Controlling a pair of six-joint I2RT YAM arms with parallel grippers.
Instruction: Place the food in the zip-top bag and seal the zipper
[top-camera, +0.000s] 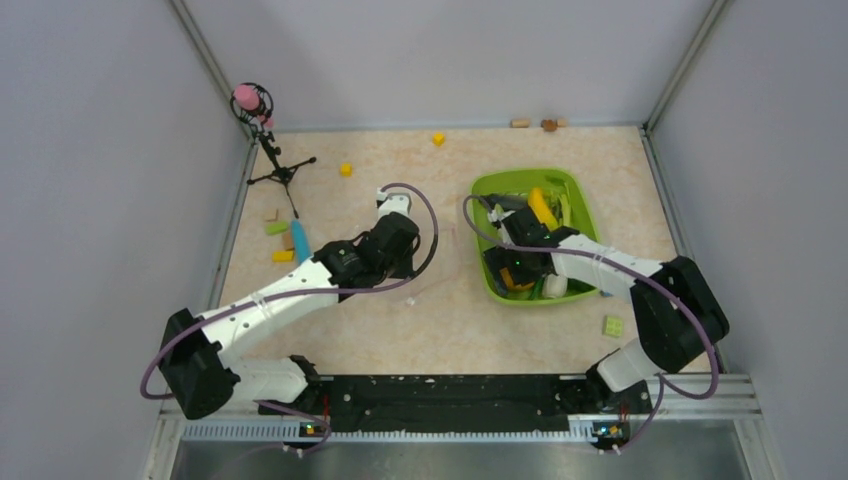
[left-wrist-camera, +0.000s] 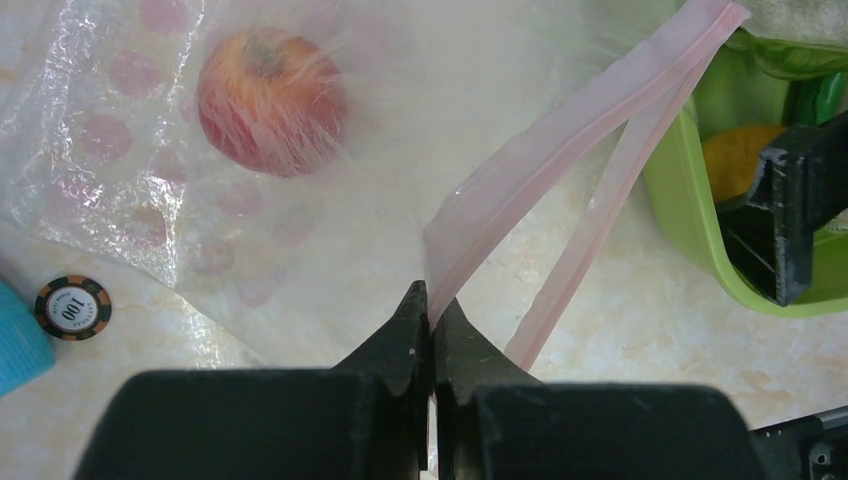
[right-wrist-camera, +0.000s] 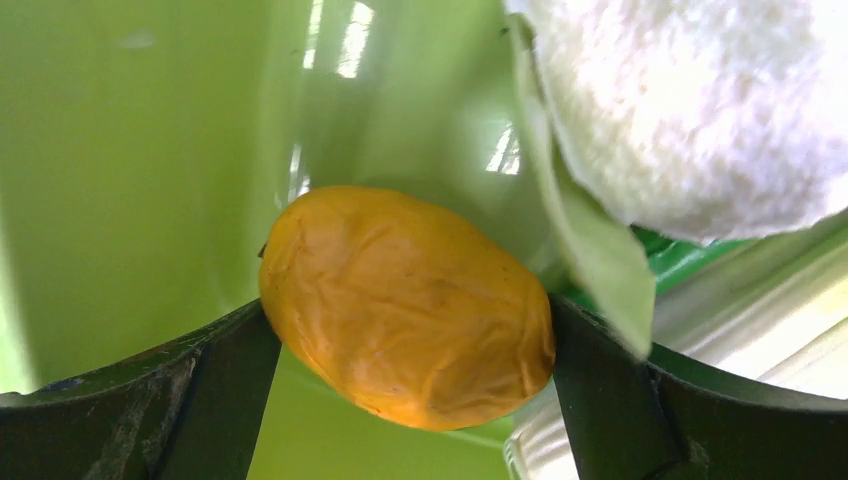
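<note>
In the left wrist view, my left gripper is shut on the pink-edged rim of the clear zip top bag (left-wrist-camera: 370, 240). The bag's mouth gapes toward the right, and a red and yellow peach-like fruit (left-wrist-camera: 270, 105) lies inside. An orange, lumpy oblong food (right-wrist-camera: 405, 300) rests in the green bin. My right gripper is down in the bin, its fingers (right-wrist-camera: 210, 390) spread wide on either side of that food and close against it. From the top view, the right gripper hides most of the orange food.
The green bin (top-camera: 583, 292) also holds a yellow item (top-camera: 542, 208), a white lumpy food (right-wrist-camera: 690, 110) and green vegetables. A poker chip (left-wrist-camera: 73, 308) and a blue object (left-wrist-camera: 18, 340) lie left of the bag. The table front (top-camera: 470, 345) is clear.
</note>
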